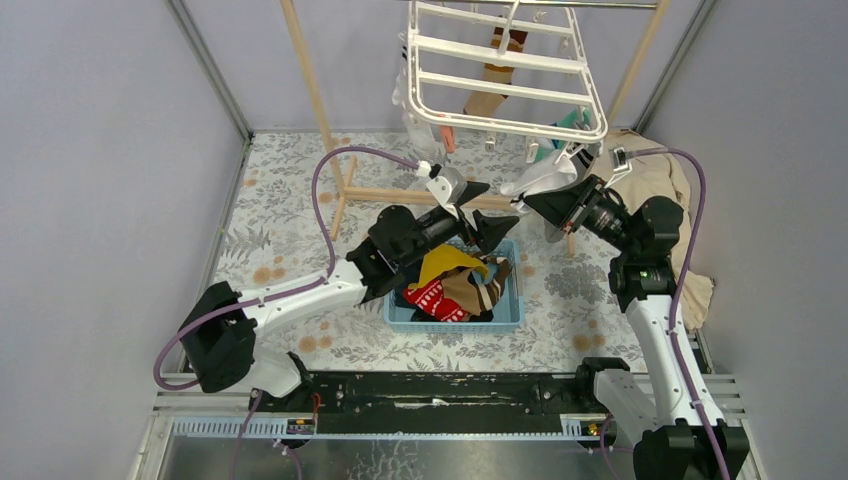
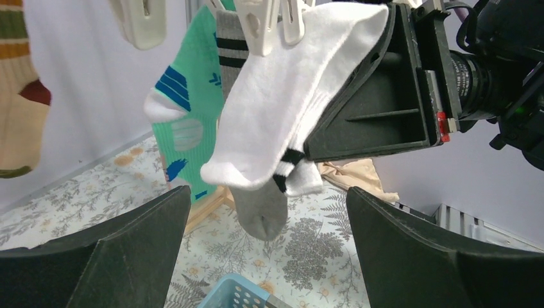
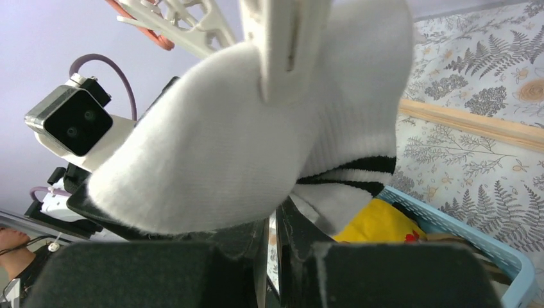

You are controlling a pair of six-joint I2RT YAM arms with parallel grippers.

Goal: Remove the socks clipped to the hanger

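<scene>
The white sock with black stripes point(image 2: 276, 109) hangs from clips of the white hanger point(image 1: 500, 127). My right gripper point(image 1: 527, 203) is shut on this sock, pulling it sideways; in the right wrist view its cloth point(image 3: 212, 141) hides much of the scene. Just left of it, my left gripper point(image 1: 501, 207) stands open and empty, the sock in front of its spread fingers point(image 2: 138, 228). Behind hang a teal sock point(image 2: 192, 109) and a grey sock point(image 2: 262, 215). A brown and tan sock point(image 1: 487, 85) hangs farther back, and another pale one point(image 1: 418, 130) at the hanger's left.
Below the hanger a blue basket point(image 1: 455, 326) holds several socks, among them a yellow one point(image 1: 445, 261) and a red one point(image 1: 432, 300). A wooden stand point(image 1: 395, 194) crosses behind. Beige cloth point(image 1: 655, 165) lies at the right; the patterned floor is mostly clear.
</scene>
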